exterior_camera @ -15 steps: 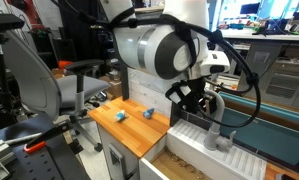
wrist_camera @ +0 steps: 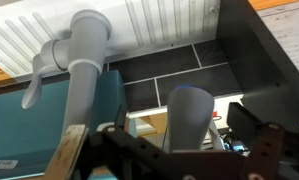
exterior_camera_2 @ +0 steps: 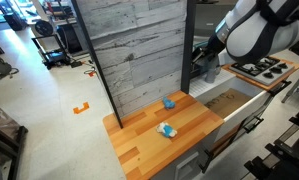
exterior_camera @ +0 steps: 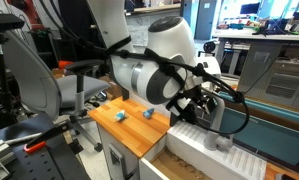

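In exterior view 1 my gripper (exterior_camera: 192, 112) is low over the dark sink recess behind the drawer, left of the grey faucet (exterior_camera: 219, 132). The wrist view shows a grey rounded object with a blue rim (wrist_camera: 191, 115) in the space between my dark fingers. Gaps show on both sides of that object, so the gripper looks open around or above it. How deep the object sits is hard to judge. The faucet (wrist_camera: 86, 50) curves along the left of the wrist view, beside black tiles (wrist_camera: 174, 75).
A wooden counter (exterior_camera_2: 154, 140) carries two small blue-and-white items (exterior_camera_2: 167, 130) (exterior_camera_2: 169, 102). An open drawer (exterior_camera: 184, 165) lies in front of the sink. A white slatted rack (exterior_camera: 239, 160) is to the right. A white panel wall (exterior_camera_2: 144, 60) rises behind the counter.
The arm has come down and shifted a little to the left, with its gripper lower in the recess. The counter items and drawer look unmoved.
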